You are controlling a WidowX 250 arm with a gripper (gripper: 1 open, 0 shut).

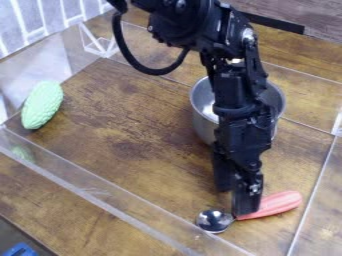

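My black gripper (238, 192) reaches down at the right of the wooden table, open, its fingers low over a spoon with a pink handle (274, 204) and a shiny metal head (214, 220). The spoon lies near the front right, the head pointing left. Behind my wrist stands a metal pot (205, 105), partly hidden by the arm. Whether the fingertips touch the spoon is unclear.
A pale green object (42, 104) lies at the left. Clear plastic walls edge the workspace along the left, front and right. The middle-left of the wooden surface (114, 150) is bare.
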